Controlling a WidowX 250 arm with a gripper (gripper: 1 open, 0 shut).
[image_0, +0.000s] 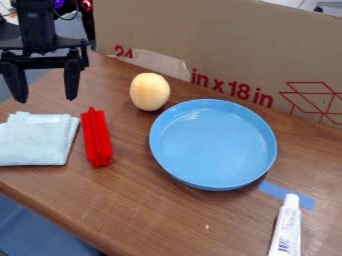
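My black gripper hangs open at the upper left, above the table's left part, with nothing between its fingers. Below it lies a folded pale blue cloth. Beside the cloth is a red elongated object, and behind that a pale yellow oval object. A blue plate sits at the centre right of the table, and a white tube lies at the front right, by a strip of blue tape.
A cardboard box panel stands along the back of the wooden table. The front middle of the table is bare. The table's edge runs along the lower left.
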